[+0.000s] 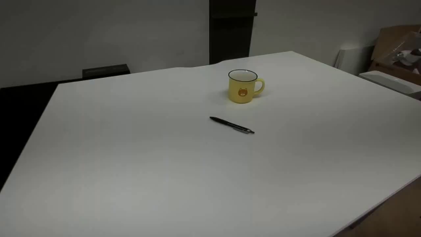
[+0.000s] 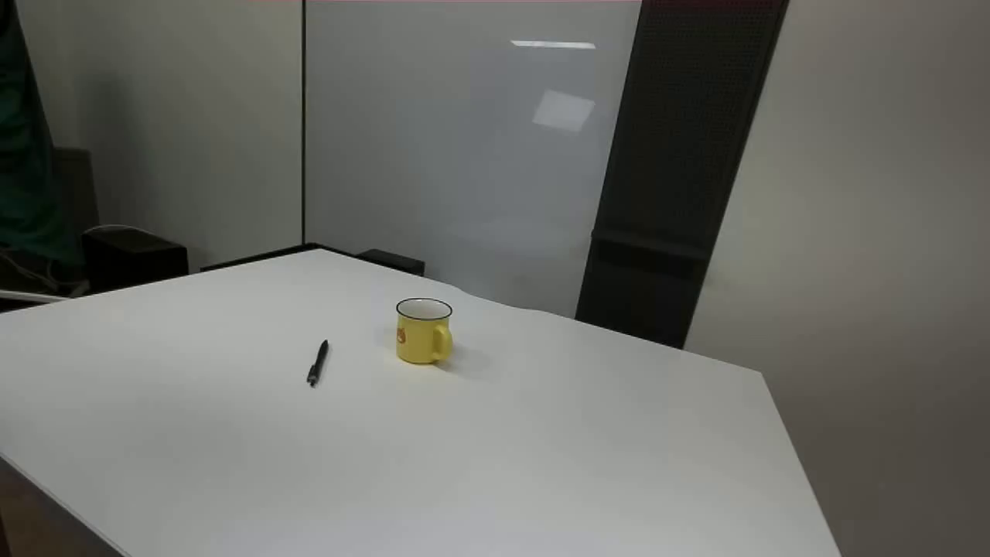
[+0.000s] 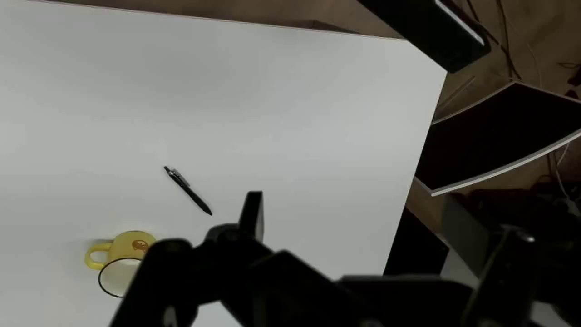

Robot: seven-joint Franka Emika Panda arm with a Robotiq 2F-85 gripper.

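Observation:
A yellow mug (image 1: 239, 89) with a dark rim and a small orange animal face stands upright on the white table (image 1: 138, 158). Its handle points right in exterior view 1. A dark pen (image 1: 232, 125) lies flat on the tabletop, a short way from the mug and not touching it. From the wrist view, the pen (image 3: 188, 190) and the mug (image 3: 130, 250) are off to the left, the mug partly covered by the gripper's dark body. My gripper is open above the table, nothing between its widely parted fingers. Neither exterior view shows it.
Apart from mug and pen, the tabletop is bare, with wide free room around both. A wall and a dark upright panel (image 2: 687, 176) stand behind the table. Past the table's edge in the wrist view are a dark screen-like panel (image 3: 501, 136) and loose cables.

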